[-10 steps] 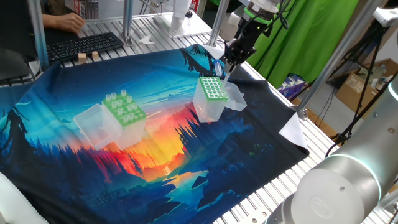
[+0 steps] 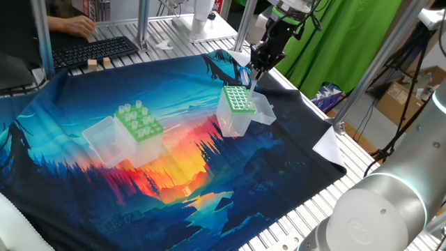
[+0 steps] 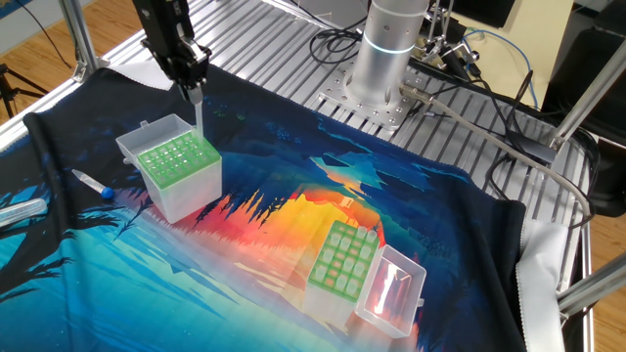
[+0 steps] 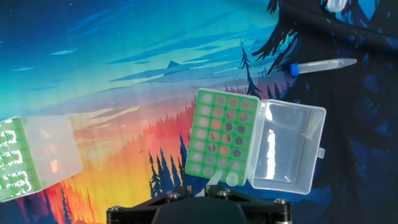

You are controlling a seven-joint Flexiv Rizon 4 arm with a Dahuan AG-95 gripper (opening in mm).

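My gripper is shut on the upper end of a clear plastic tube, which points down, slightly tilted. Below it stands a frosted box with a green grid rack, its holes looking mostly empty. In the wrist view the tube reaches over the near edge of that rack; whether its lower end is in a hole or only above one cannot be told. Beside it shows a round pale shape. A second box, with a green rack, carries several upright clear tubes.
The first box's open lid lies to its right in the wrist view. Another open lid adjoins the second box. A blue-capped tube lies on the cloth. Bare cloth separates the two boxes.
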